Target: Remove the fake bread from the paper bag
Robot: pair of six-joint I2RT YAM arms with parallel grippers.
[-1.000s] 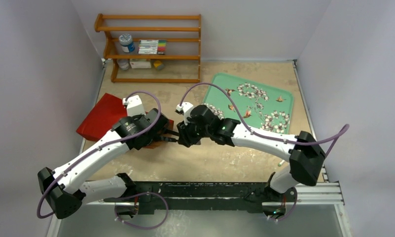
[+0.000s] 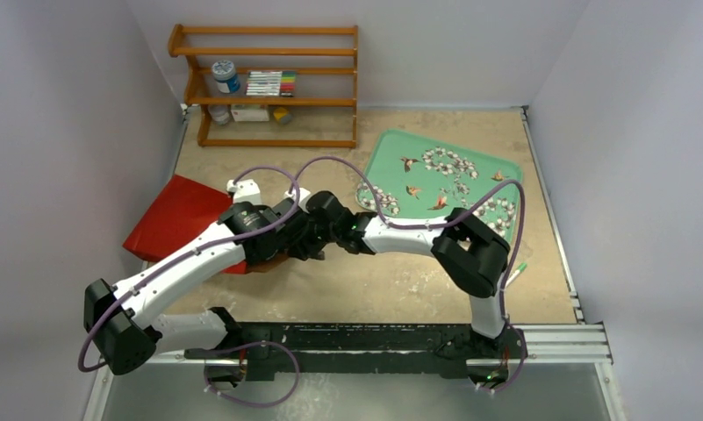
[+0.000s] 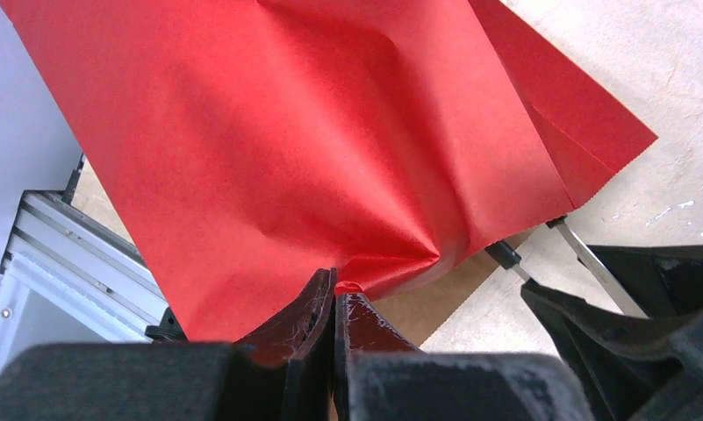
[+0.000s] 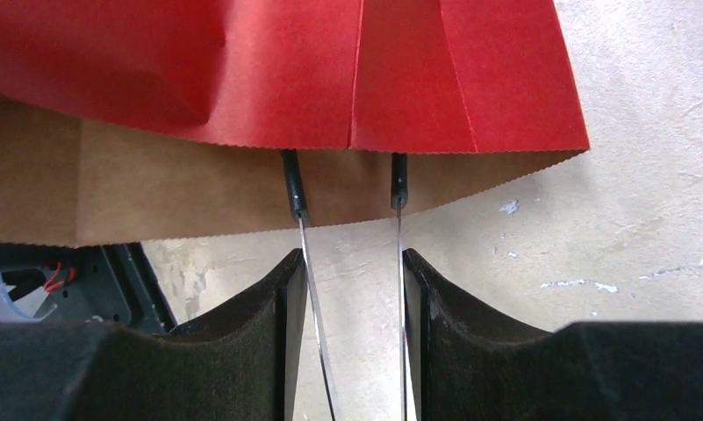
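Note:
The red paper bag [image 2: 181, 215] lies on its side at the left of the table, its brown-lined mouth [image 4: 181, 189] facing right. At the upper edge of that mouth my left gripper is shut, the red paper creased and pinched at its tips. My right gripper is part open, holding thin metal tongs with the black tips reaching under the red upper edge into the mouth. The paper hides their very ends. No fake bread shows in any view; the bag's inside is covered.
A green flowered tray [image 2: 431, 167] lies at the back right. Behind stands a wooden rack [image 2: 277, 101] with a jar [image 2: 225, 77] and markers [image 2: 270, 83]. The front middle of the table is clear. Both arms meet closely at the bag's mouth.
The right arm has moved left, from outside the bag up to its mouth, close beside the left gripper. The left arm and bag have shifted slightly.

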